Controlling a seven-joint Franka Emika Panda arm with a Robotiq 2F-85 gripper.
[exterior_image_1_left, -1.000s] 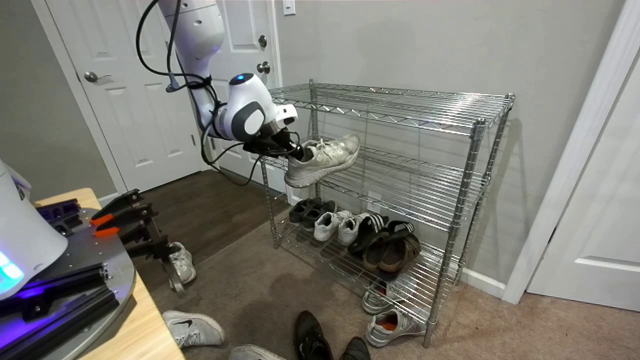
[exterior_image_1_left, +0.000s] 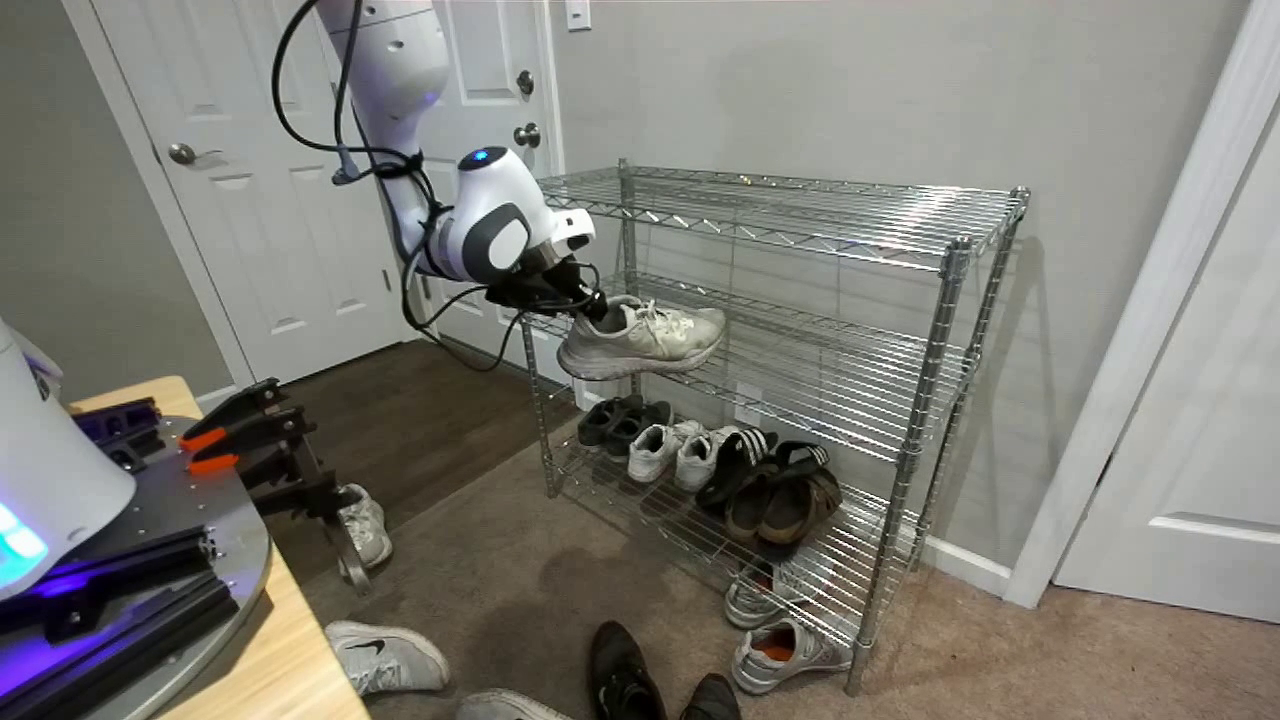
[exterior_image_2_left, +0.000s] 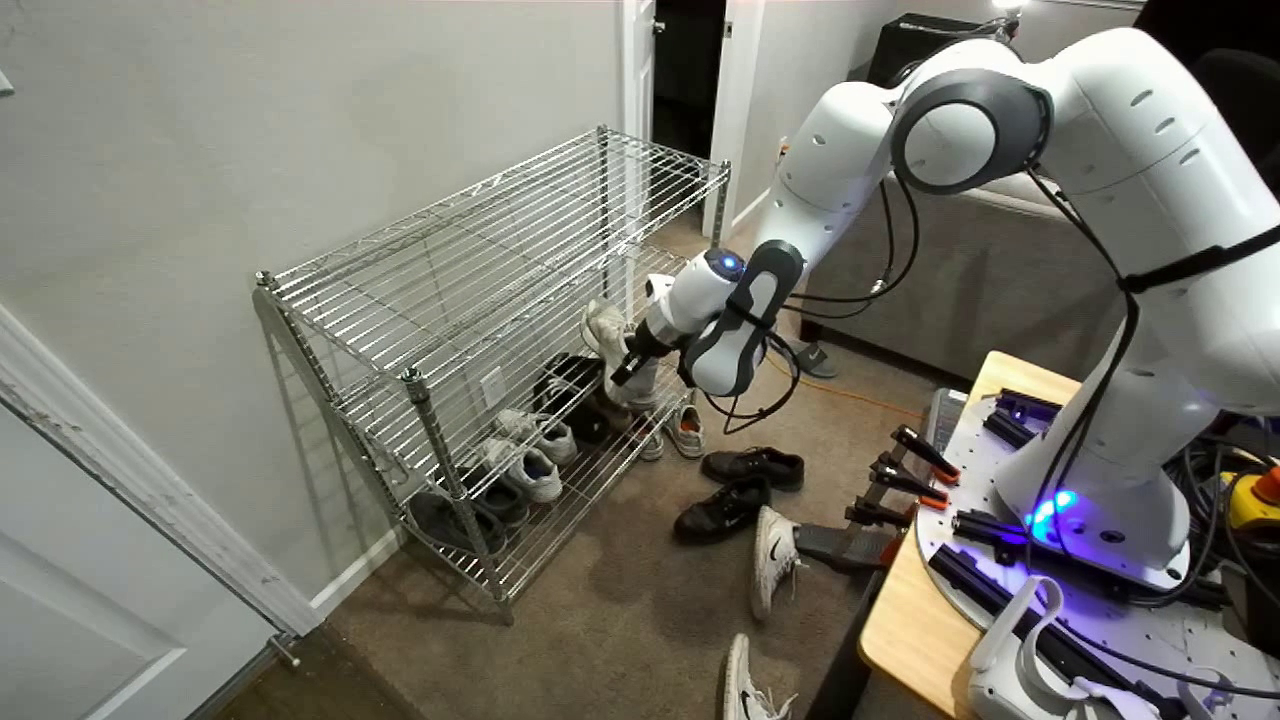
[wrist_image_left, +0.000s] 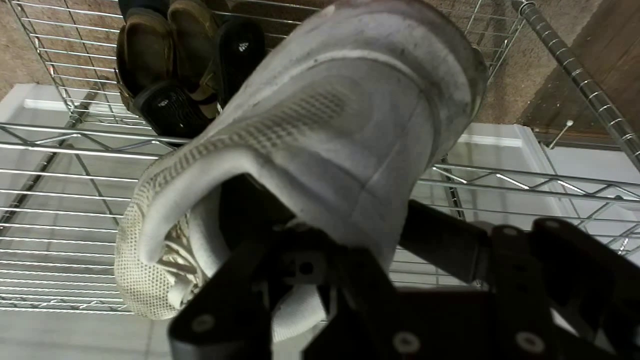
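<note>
My gripper (exterior_image_1_left: 596, 308) is shut on a white, grey-soled sneaker (exterior_image_1_left: 654, 341) at the collar near its heel. In the wrist view one finger goes down into the sneaker's dark opening, and the other finger (wrist_image_left: 444, 241) presses on the outer side; the inner fingertip is hidden. The sneaker sits almost level, toe toward the rack, at the front edge of the middle shelf (exterior_image_1_left: 828, 360) of a chrome wire rack. Whether its sole touches that shelf cannot be told. In the second exterior view the sneaker (exterior_image_2_left: 608, 332) appears beside the rack's far end.
Several shoes, including brown shoes (exterior_image_1_left: 786, 504) and white sneakers (exterior_image_1_left: 654, 450), line the bottom shelf. The top shelf (exterior_image_1_left: 792, 210) is empty and spans above the sneaker's level. Black shoes (exterior_image_2_left: 723, 510) and loose sneakers lie on the floor before the rack. The middle shelf looks clear.
The sneaker's toe has tipped down, from slanting upward to nearly level, turning within the grip. Its heel end has shifted slightly left. The arm looks unmoved.
</note>
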